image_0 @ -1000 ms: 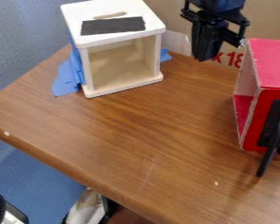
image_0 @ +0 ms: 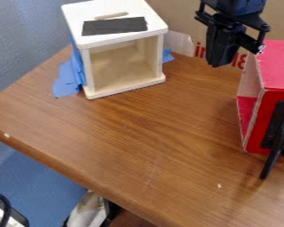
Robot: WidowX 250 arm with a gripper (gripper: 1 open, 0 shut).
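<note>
My gripper (image_0: 222,46) hangs at the top right of the camera view, above the back of the table and just left of a red box. It is black with a blue housing above; whether its fingers are open or shut is hard to tell, and I see nothing clearly held. A white wooden box (image_0: 130,68) with an open front and a dark strip on top stands at the back left. The red box (image_0: 275,76) has an open left side and a black fitting at its front.
A blue cloth (image_0: 67,81) lies behind and beside the white box. The middle and front of the wooden table (image_0: 132,151) are clear. Cardboard with printed lettering stands at the back. The table's left edge drops to a blue floor.
My gripper has shifted to the right and slightly down, toward the red box. The boxes look unchanged.
</note>
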